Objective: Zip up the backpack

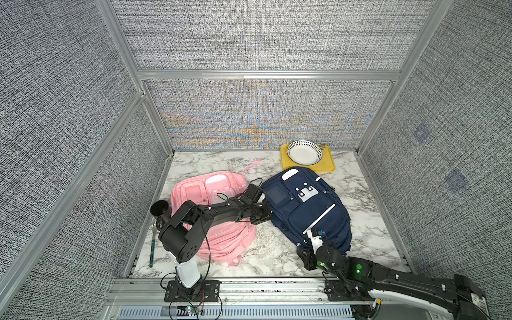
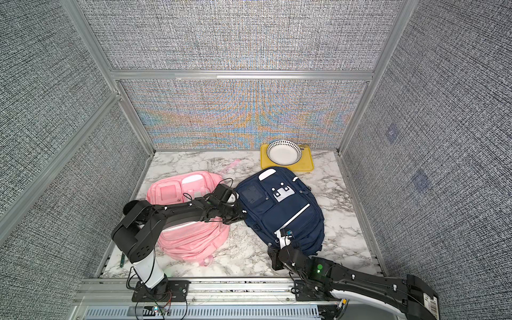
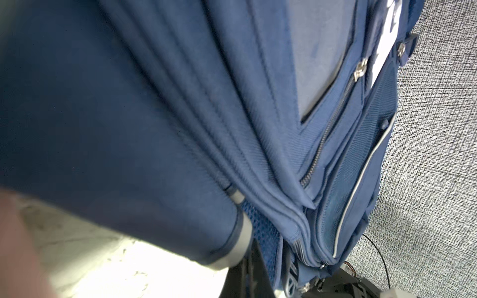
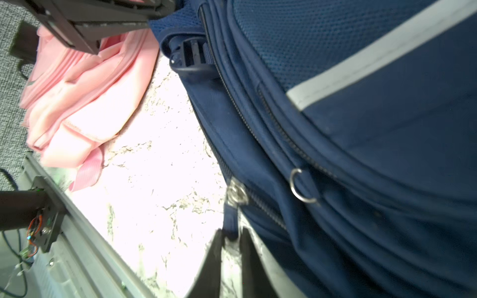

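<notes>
The navy backpack lies right of centre. My left gripper is at its left edge, fingers shut against the fabric; whether anything thin is between them is hidden. In the right wrist view, a zipper pull with a dark tab hangs from the zip along the backpack's lower edge, over bare table. My right gripper has its blurred fingertips part open around the end of that tab; a firm hold cannot be told.
A pink backpack lies left, under my left arm. A yellow tray with a bowl sits at the back. A black cup and a green-handled utensil are at the far left.
</notes>
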